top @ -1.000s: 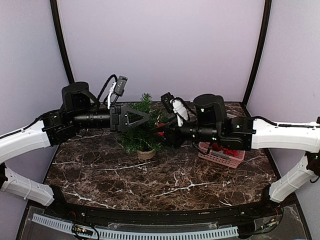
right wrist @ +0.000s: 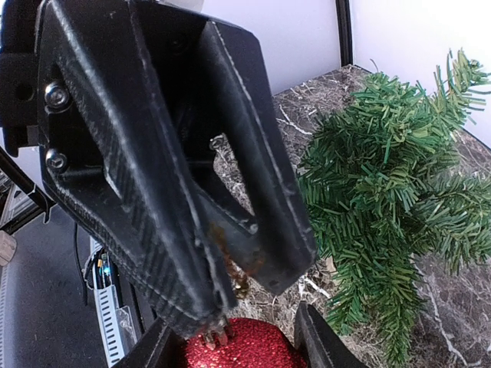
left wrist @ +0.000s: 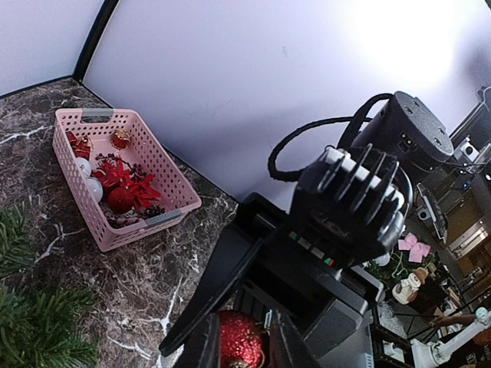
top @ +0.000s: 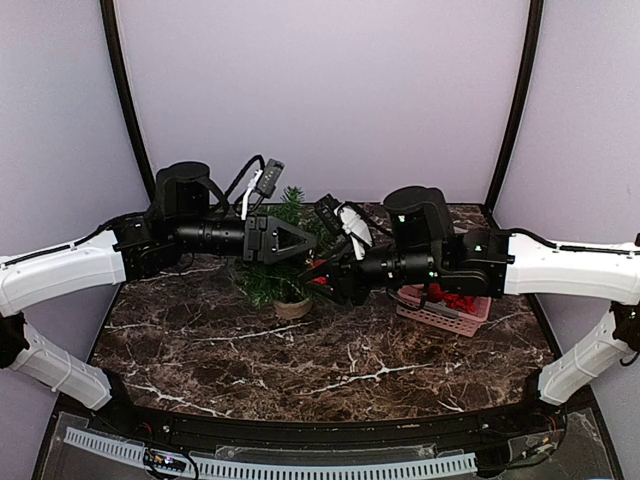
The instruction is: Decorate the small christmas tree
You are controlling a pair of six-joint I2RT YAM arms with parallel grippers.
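Observation:
A small green tree (top: 289,203) (right wrist: 383,169) in a pot (top: 292,308) stands mid-table, partly behind both arms. My right gripper (top: 330,280) is shut on a red glitter ball (left wrist: 239,340) (right wrist: 238,349), close in front of the tree's right side. My left gripper (top: 300,242) faces it almost touching, its fingers part open around the top of the ball, where a small gold cap and loop show in the right wrist view; whether it grips the loop is unclear.
A pink basket (top: 440,320) (left wrist: 77,176) with red and white ornaments sits at the right of the table. The front of the marble table (top: 240,370) is clear.
My left arm has moved rightward toward my right gripper, closing the gap at the red ball. My right gripper has shifted slightly.

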